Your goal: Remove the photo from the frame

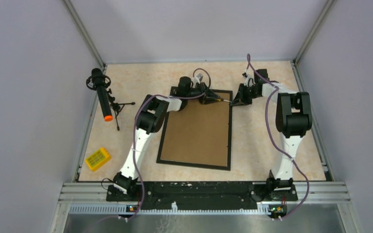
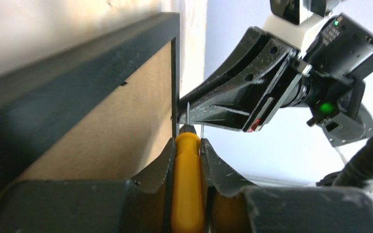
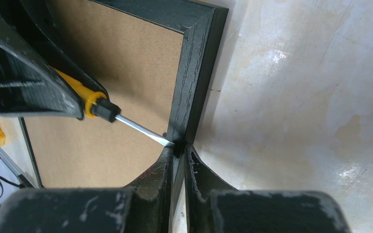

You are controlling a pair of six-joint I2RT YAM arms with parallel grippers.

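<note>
The dark picture frame (image 1: 229, 141) lies back up on the table, its brown backing board (image 1: 195, 138) showing. My left gripper is shut on a yellow screwdriver (image 2: 188, 194). In the right wrist view the screwdriver's metal blade (image 3: 143, 129) reaches the inner edge of the frame's right bar, at a small dark tab near the upper corner. My right gripper is shut on that same bar (image 3: 194, 73), just beside the blade's tip.
A yellow case (image 1: 97, 158) sits at the front left of the table. A black tool on a stand (image 1: 102, 97) stands at the back left. The table's right front is clear apart from my right arm.
</note>
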